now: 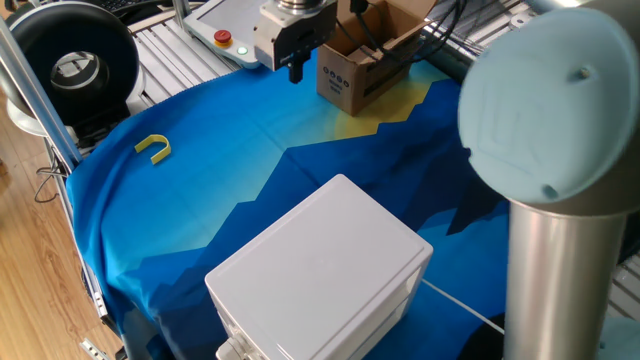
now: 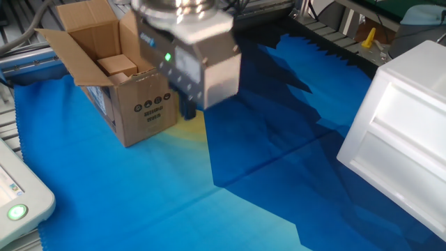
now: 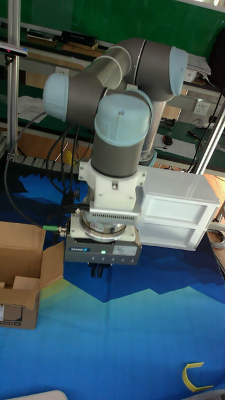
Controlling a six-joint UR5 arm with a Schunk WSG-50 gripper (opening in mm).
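My gripper (image 2: 187,110) hangs over the cloth beside the cardboard box, its small dark fingers pointing down. In exterior view 3 the gripper (image 3: 100,274) is seen from the front; the fingers look close together, and any gap is too small to make out. Nothing shows hanging from them. A yellow U-shaped piece (image 1: 155,149) lies on the blue cloth, well away from the gripper (image 1: 296,74); in exterior view 3 this yellow piece (image 3: 193,377) is at the lower right. A white drawer box (image 1: 320,270) stands on the cloth, its drawer fronts (image 3: 174,212) closed.
The open cardboard box (image 2: 143,115) has its flaps out and a smaller carton (image 2: 117,65) inside. A teach pendant (image 1: 238,50) with a red button lies by the cloth's edge. Cables hang close behind the gripper. Bare cloth (image 1: 215,165) spreads between the yellow piece and cardboard box.
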